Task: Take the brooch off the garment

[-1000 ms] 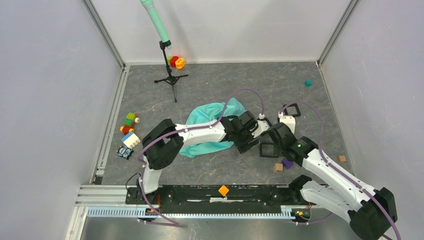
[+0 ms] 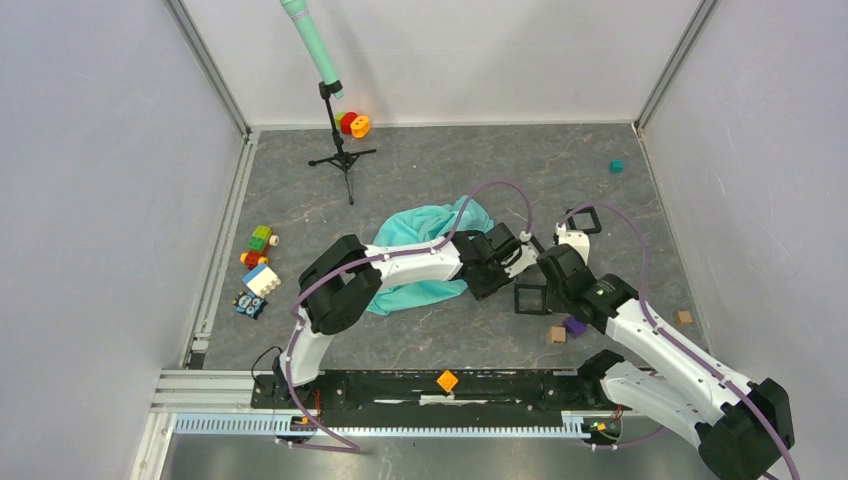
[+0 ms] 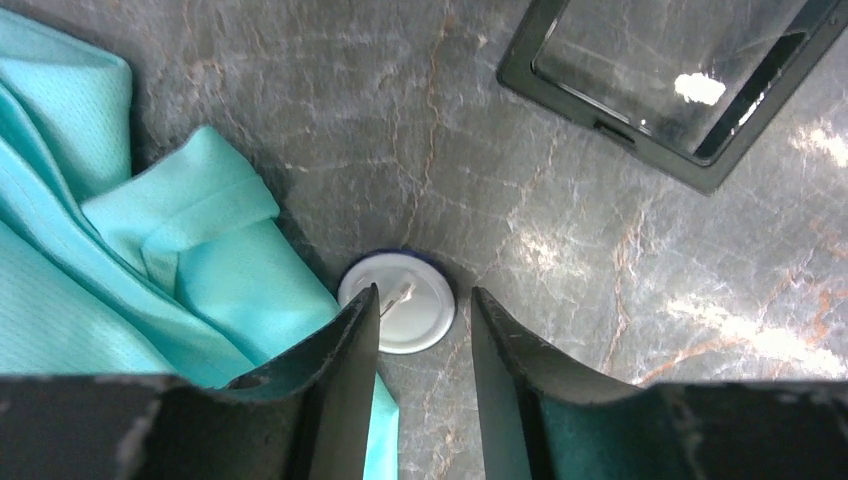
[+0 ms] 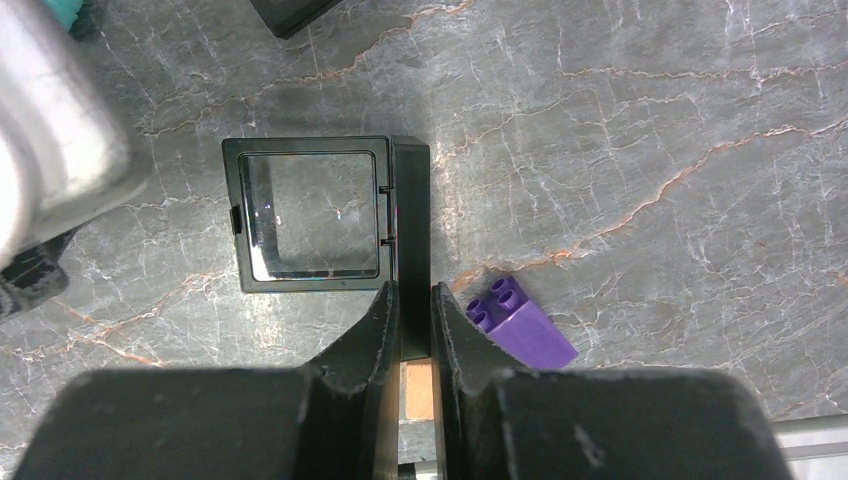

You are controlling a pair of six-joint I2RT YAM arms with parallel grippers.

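Note:
A white round brooch (image 3: pixel 397 310) with a pin across its face shows beside the turquoise garment (image 3: pixel 215 260) in the left wrist view. My left gripper has its fingertips at the brooch, a gap between them; whether they grip it is unclear. My right gripper is shut on the black side of a clear-windowed case (image 4: pixel 305 145). In the top view both wrists crowd together at the garment's right side, hiding the fingertips.
A purple block (image 4: pixel 525 330) and a wooden block (image 2: pixel 557 334) lie near the right gripper. Another black frame (image 2: pixel 590 225) is behind it. Toys (image 2: pixel 258 280) line the left side; a tripod (image 2: pixel 340 150) stands at the back.
My left arm has shifted slightly to the right over the last second, and the garment edge has moved slightly with it. The case shifted slightly left; the right arm is nearly still.

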